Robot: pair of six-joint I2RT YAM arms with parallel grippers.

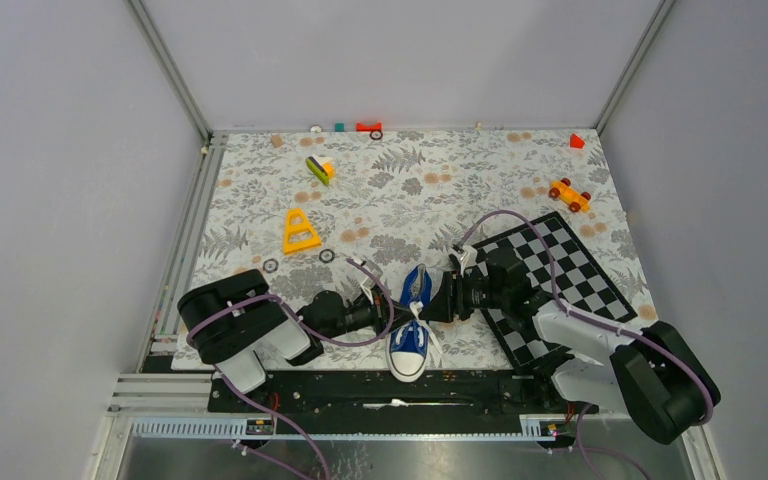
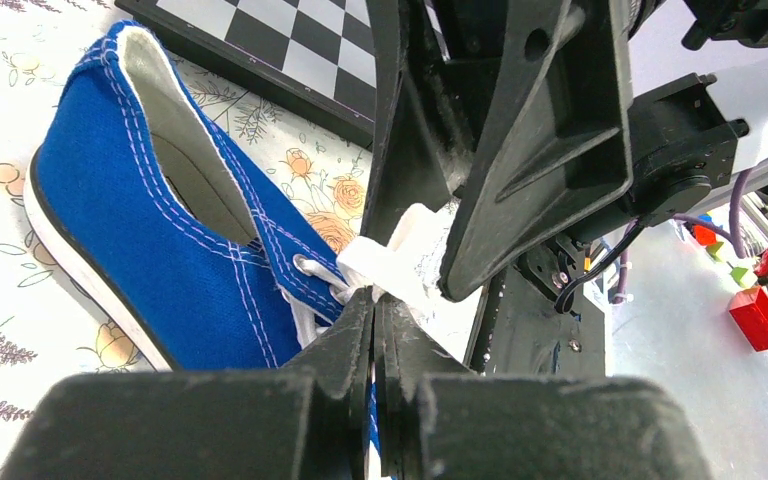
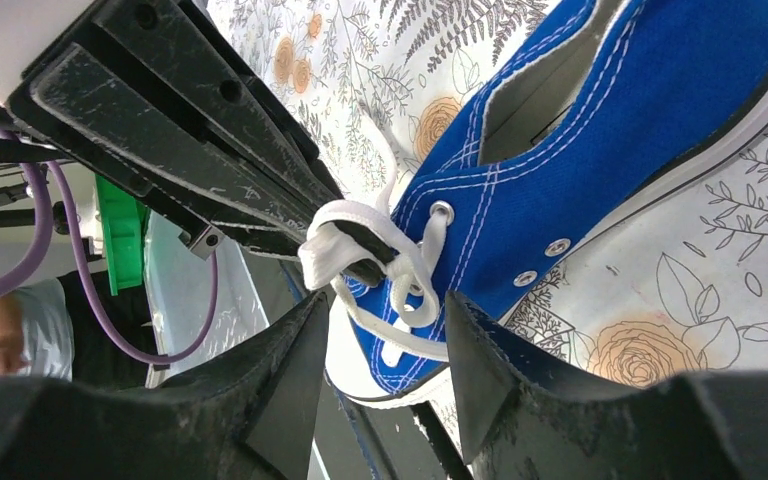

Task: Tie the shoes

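Note:
A blue canvas shoe point(image 1: 408, 345) with a white toe cap sits on the table, toe toward the front edge. Its white lace point(image 3: 370, 222) is wrapped in a loop around the fingertips of my left gripper, over the shoe's front. That gripper is shut; whether any lace is pinched between its fingers cannot be made out. From the right, my right gripper reaches in with its fingers apart. Part of the lace loop lies in the space between its open fingers, not gripped. A loose lace end point(image 1: 434, 342) trails to the shoe's right side.
Under the right arm lies a black-and-white checkered board point(image 1: 588, 285). A yellow triangular frame point(image 1: 301, 244), small wheels and a yellow toy car point(image 1: 569, 195) rest farther off. Behind the shoe the patterned tabletop is mostly bare.

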